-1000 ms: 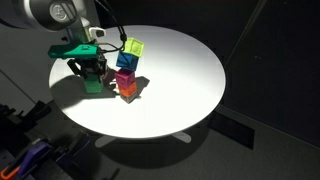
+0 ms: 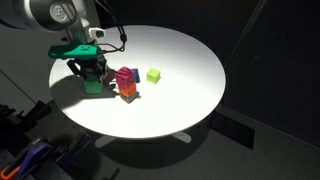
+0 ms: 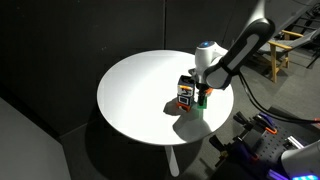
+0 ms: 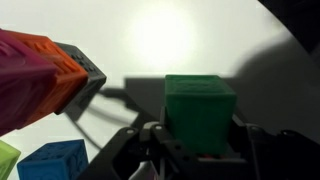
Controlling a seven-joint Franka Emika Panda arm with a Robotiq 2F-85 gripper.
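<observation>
My gripper is shut on a green block (image 4: 200, 108), held low over the white table. In exterior view 1, the green block (image 2: 93, 87) shows beneath the gripper, left of a short stack. That stack has a magenta block (image 2: 125, 77) above an orange block (image 2: 127, 91); a dark block (image 4: 84, 76) also shows at it in the wrist view. Behind the stack, a blue block (image 2: 134, 73) and a lime block (image 2: 153, 75) lie on the table. Whether the green block touches the tabletop I cannot tell.
The round white table (image 2: 185, 105) is bare to the right of the blocks. Its near edge (image 3: 150, 142) curves past the gripper's side. Beyond the table in exterior view 2 stands a wooden chair (image 3: 285, 45).
The blue and lime blocks stood on top of the stack one second ago; now both lie on the table behind it. My gripper and the green block have hardly moved.
</observation>
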